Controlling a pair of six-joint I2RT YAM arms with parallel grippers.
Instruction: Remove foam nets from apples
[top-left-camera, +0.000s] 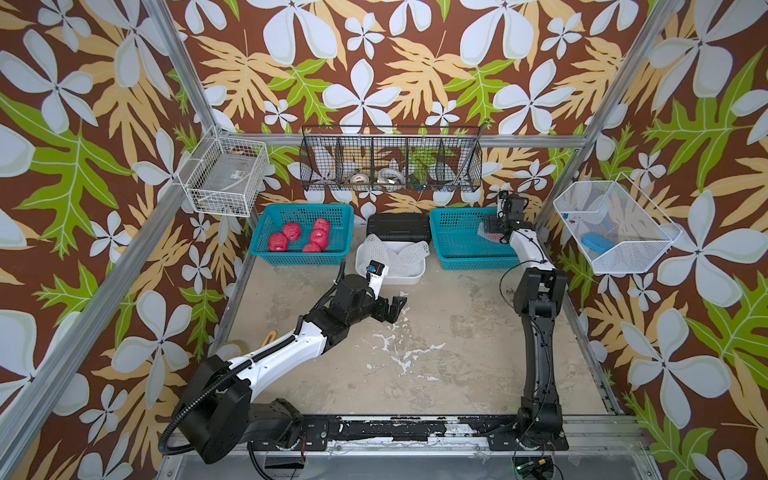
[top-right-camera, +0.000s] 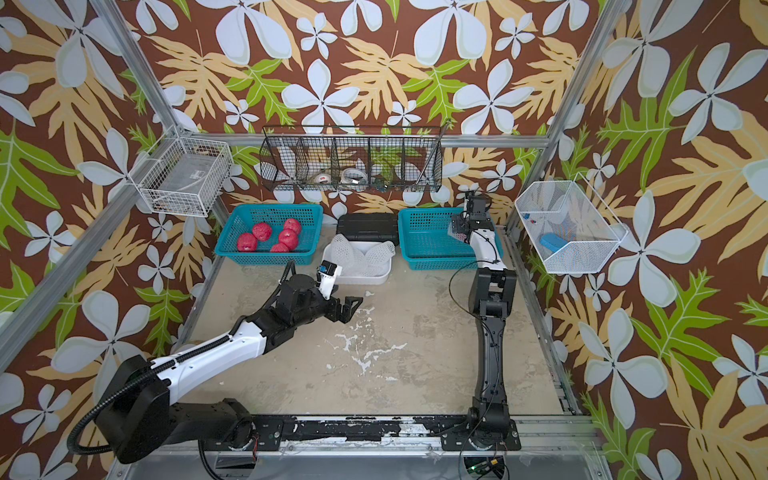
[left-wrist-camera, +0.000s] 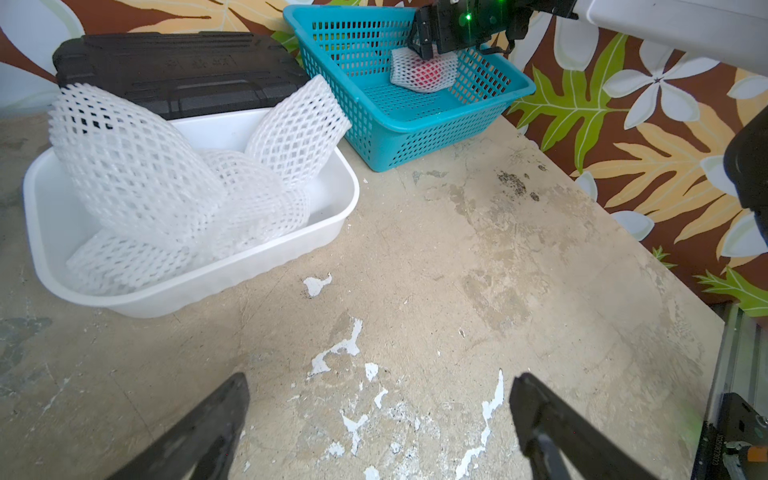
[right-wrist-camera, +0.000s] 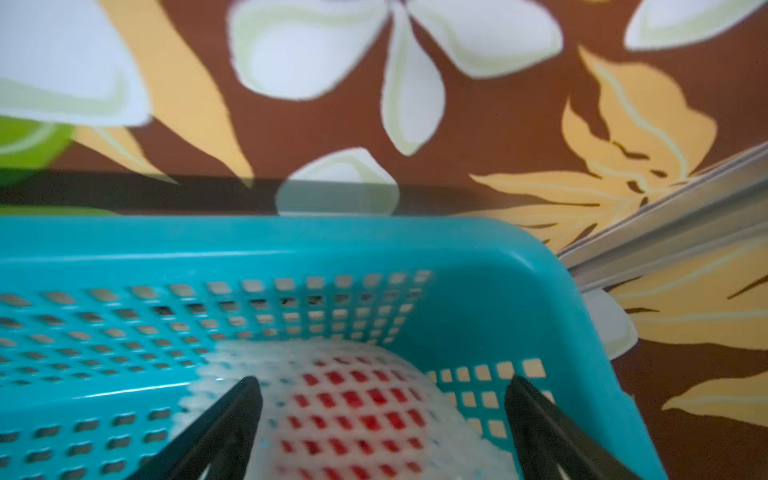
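Note:
One apple in its white foam net (right-wrist-camera: 352, 408) lies in the right teal basket (right-wrist-camera: 280, 244), near its right end. My right gripper is open over it, one finger on each side in the right wrist view; whether they touch cannot be seen. Over the bare table in front of the white tray (top-left-camera: 402, 278), my left gripper stands open and empty. Several loose foam nets (left-wrist-camera: 144, 168) fill that tray. In the left teal basket (top-left-camera: 261, 232) sit several red apples (top-left-camera: 292, 231) without nets.
A black case (top-left-camera: 397, 227) lies behind the white tray, between the two teal baskets. Wire baskets (top-left-camera: 392, 164) hang at the back and both sides. The table's middle and front are clear.

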